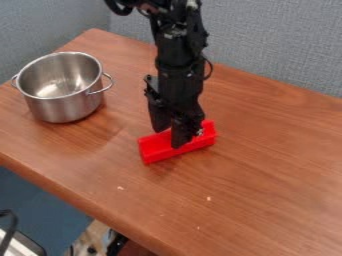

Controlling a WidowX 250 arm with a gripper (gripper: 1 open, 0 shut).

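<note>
A red bar-shaped block (158, 149) lies on the wooden table. My black gripper (170, 130) is down over it from above, its fingertips at the block and partly covering it. Whether the fingers are shut on the block cannot be made out.
A steel pot (60, 90) with two handles stands at the left of the table. The right side and front of the table are clear. Grey walls bound the table at the back and left.
</note>
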